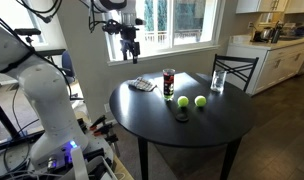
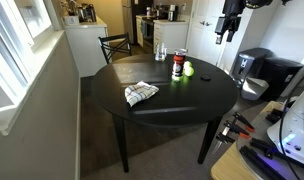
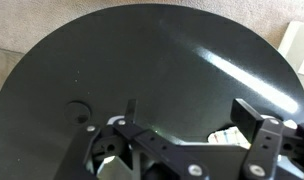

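Note:
High over the left edge of the round black table (image 1: 142, 118) hangs my gripper, its two fingers wide apart with only bare tabletop showing between them. A checked cloth (image 1: 144, 84) lies crumpled on the table below it; in the wrist view a part of the cloth (image 3: 228, 136) shows beside the right finger. Near the table's middle stands a red and dark can (image 1: 169, 84). Two green balls (image 1: 183, 101) (image 1: 200, 101) rest right of the can, and a flat black disc (image 1: 182, 116) lies in front of them. A clear glass container (image 1: 219, 76) stands at the far side.
A black chair (image 1: 238, 68) stands behind the table, with a window (image 1: 177, 25) by the wall. Kitchen cabinets (image 1: 276, 62) are farther back. The front of the tabletop is clear, and my gripper is well above every object.

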